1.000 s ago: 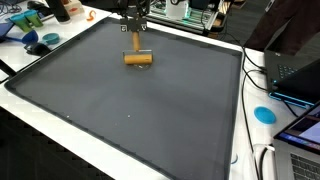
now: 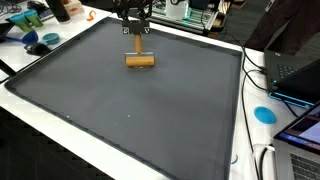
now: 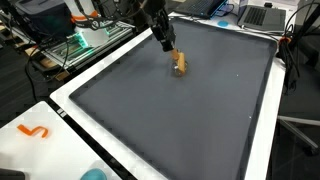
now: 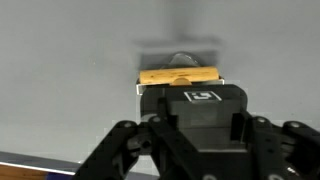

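A roller-like tool with a wooden cylinder (image 2: 140,61), a thin metal frame and an orange handle (image 2: 138,43) is near the board's far edge. The handle stands roughly upright, and my gripper (image 2: 136,28) is shut on its upper part. In the second exterior view the cylinder (image 3: 180,69) appears at or just above the dark surface; contact cannot be judged. From the wrist, the cylinder (image 4: 178,75) lies crosswise just beyond my gripper, whose dark body hides most of the handle and the grip itself.
The grey board (image 2: 150,105) also has a small clear object on it, right by the cylinder, with wide free room on the near side. Bowls and small items (image 2: 38,48) crowd the far left. A turquoise disc (image 2: 265,115) and laptops (image 2: 297,158) with cables lie on the right, off the board.
The gripper and tool have shifted very slightly to the right and toward the near side in the first exterior view. The hold on the handle looks the same.
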